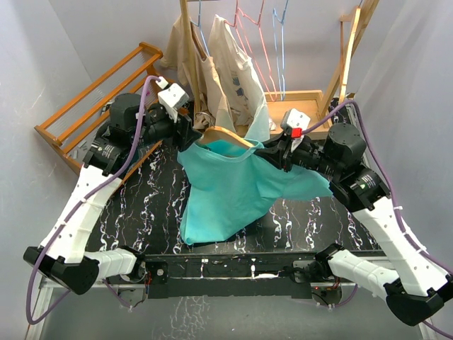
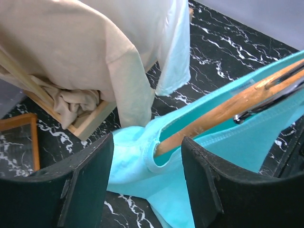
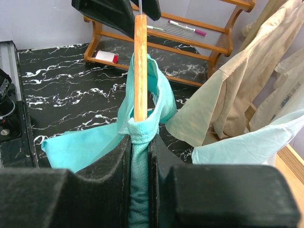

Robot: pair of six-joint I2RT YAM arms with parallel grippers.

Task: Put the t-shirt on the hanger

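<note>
The turquoise t-shirt hangs between the arms, the wooden hanger inside its neck opening. In the right wrist view my right gripper grips the bunched fabric at the hanger's end. My left gripper is beside the other end; in the left wrist view its fingertips stand open, with shirt fabric and hanger beyond them.
A rack with beige and white garments and empty coloured hangers stands at the back. A wooden shelf is at the left. The dark marble surface lies beneath.
</note>
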